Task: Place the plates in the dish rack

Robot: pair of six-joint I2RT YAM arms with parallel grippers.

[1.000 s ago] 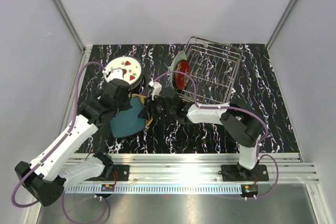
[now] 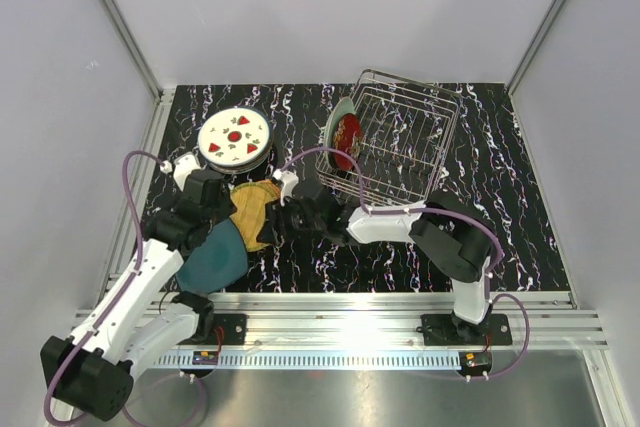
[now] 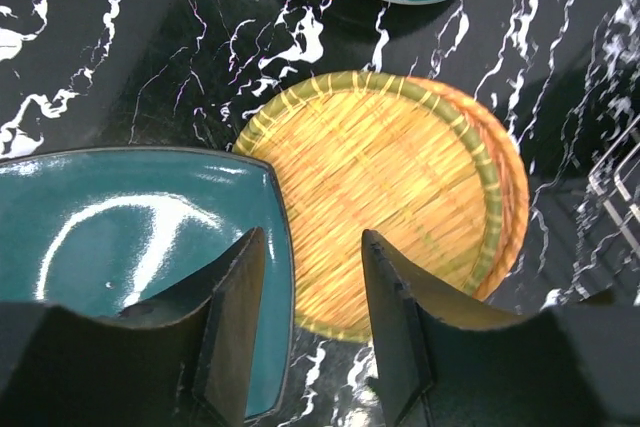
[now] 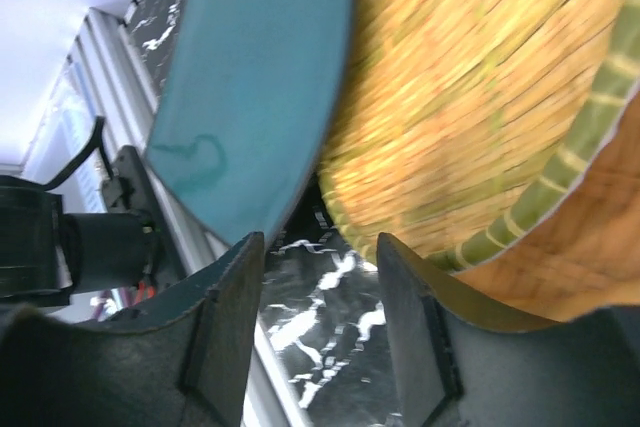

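A teal plate [image 2: 212, 259] lies at the left front, its edge covering the left margin of the woven yellow plate [image 3: 385, 162]. Under that woven plate an orange rim [image 3: 515, 192] shows. In the left wrist view my left gripper is open above the seam between teal and woven plates, its fingers apart and empty. My right gripper is open too, close to the woven plate's green-striped edge, with nothing held. From above, both grippers partly hide the woven plate. The dish rack [image 2: 405, 137] holds a red plate [image 2: 346, 139] and a pale green plate [image 2: 336, 119] at its left end.
Behind the woven plate sits a plate stack [image 2: 235, 137] topped by a white plate with red fruit shapes. The rack's middle and right slots look empty. Bare black marble countertop [image 2: 500, 157] extends right of the rack.
The teal plate has shifted left and forward, off most of the woven plate, which is now exposed. My left gripper has moved left; the right has shifted slightly left and forward.
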